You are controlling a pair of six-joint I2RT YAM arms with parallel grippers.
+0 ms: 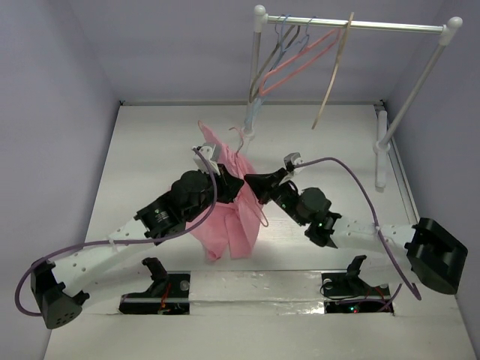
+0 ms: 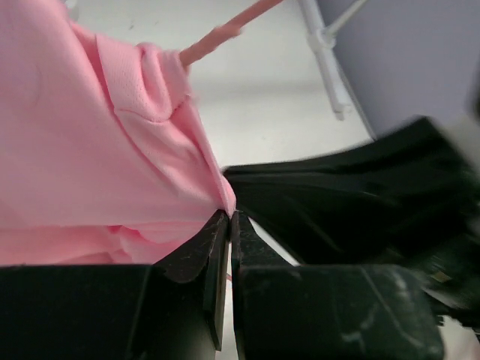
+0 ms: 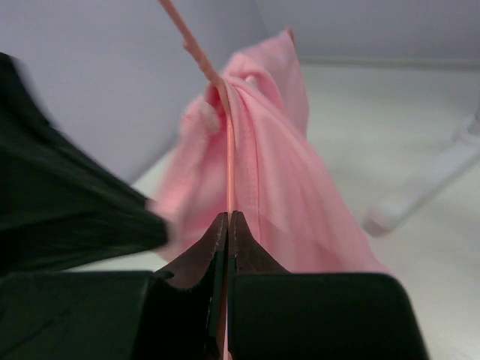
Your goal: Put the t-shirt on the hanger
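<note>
The pink t-shirt [image 1: 234, 229] hangs in folds below my two grippers in the top view. My left gripper is shut on an edge of its cloth, near a thick fold of the shirt [image 2: 146, 90]. A pink hanger [image 3: 230, 142] rises from my right gripper, which is shut on its thin bar. The hanger's hook [image 1: 238, 135] shows just above the shirt, and one end sticks out at the lower right. Part of the hanger runs in at the cloth; how deep it sits is hidden by folds. The two grippers are almost touching.
A white rack [image 1: 360, 25] stands at the back, with blue, dark, wooden and pink hangers [image 1: 300, 60] on its bar. Its foot [image 1: 381, 150] lies at the right. The table [image 1: 142, 157] is bare at the left and behind the shirt.
</note>
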